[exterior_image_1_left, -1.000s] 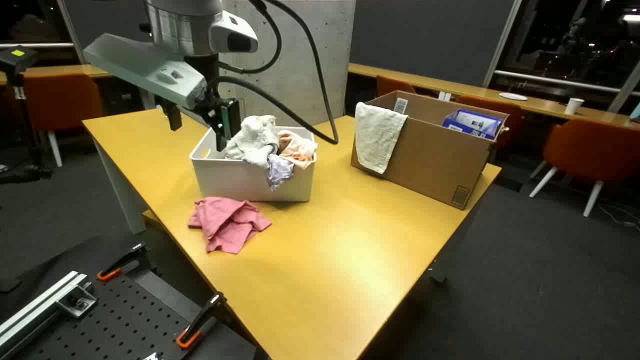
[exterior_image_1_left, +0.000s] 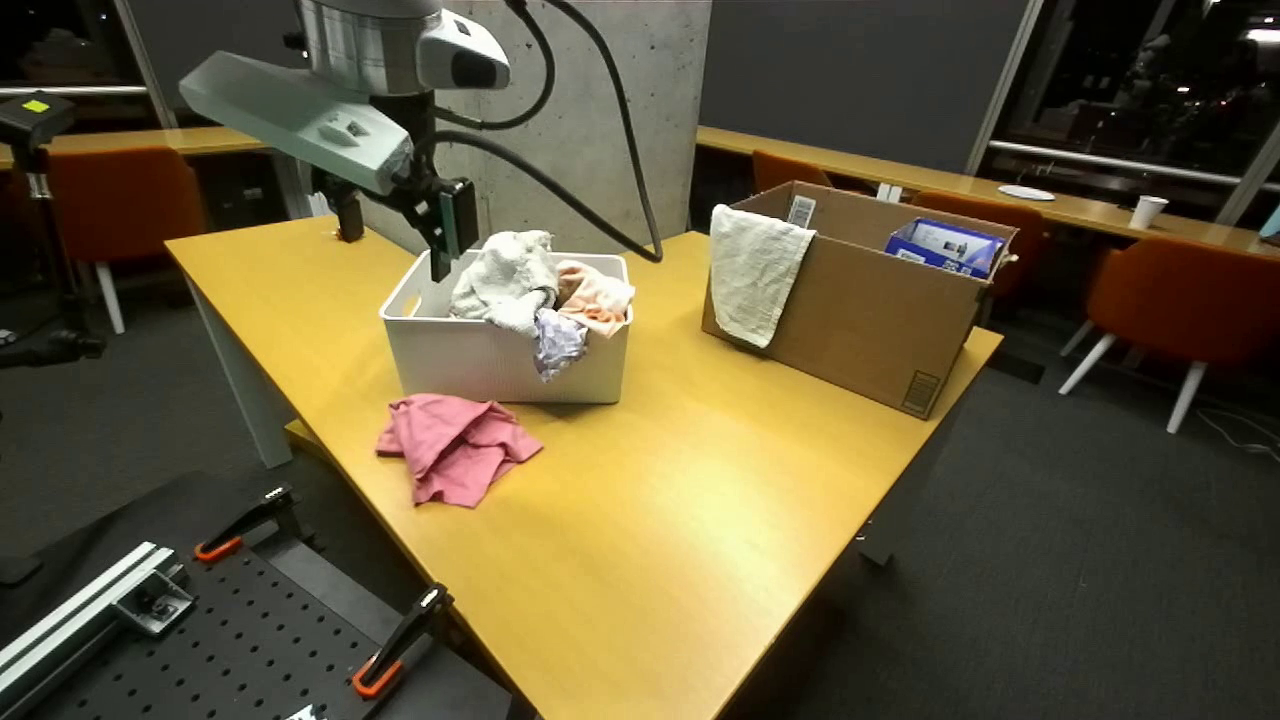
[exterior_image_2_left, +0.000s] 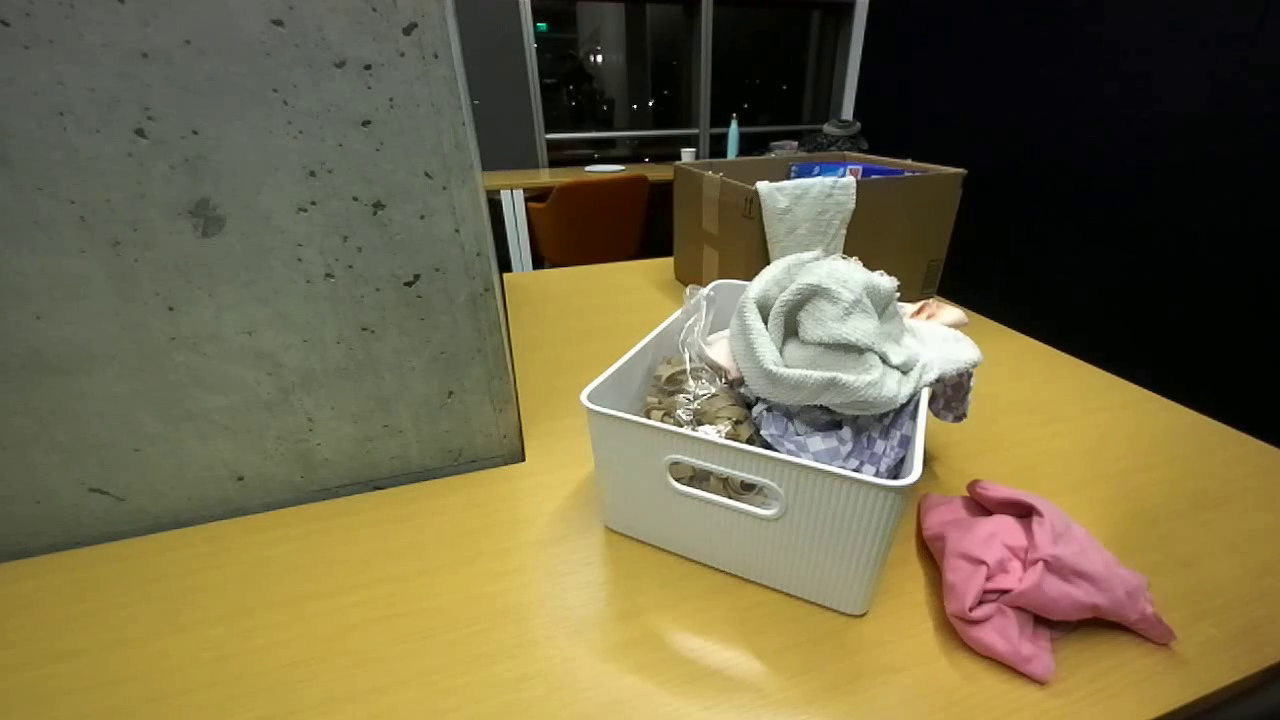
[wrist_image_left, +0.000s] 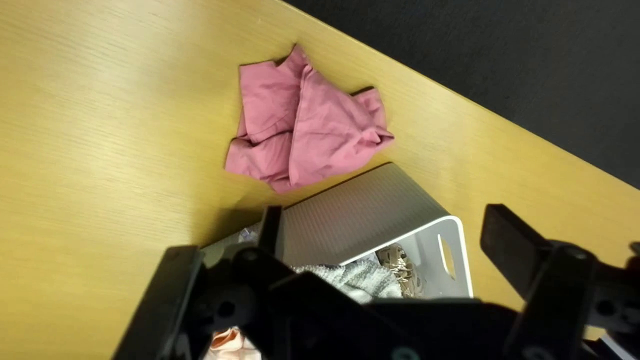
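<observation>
A crumpled pink cloth (exterior_image_1_left: 456, 446) lies on the table in front of the white bin (exterior_image_1_left: 504, 362); in the wrist view the pink cloth (wrist_image_left: 318, 129) shows whole, just beyond the bin's long side. My gripper (exterior_image_1_left: 399, 234) hangs above the left end of the bin. Its two fingers stand wide apart in the wrist view, and nothing shows between them, so the gripper is open. A whitish towel (exterior_image_2_left: 828, 336) is heaped on the bin's contents. A checked purple cloth (exterior_image_2_left: 834, 434) and a peach cloth (exterior_image_1_left: 594, 296) also lie in the bin, partly over its rim.
Brown paper strips and clear plastic (exterior_image_2_left: 690, 396) fill the bin's other end. A cardboard box (exterior_image_1_left: 864, 318), a light cloth (exterior_image_1_left: 756, 276) draped over its side, stands at the back right. The table's front is otherwise clear. A concrete pillar (exterior_image_2_left: 252, 264) stands beside the bin.
My gripper has risen a little above the bin, with a slight shift and tilt of the arm. The cloths, bin and box have stayed in place.
</observation>
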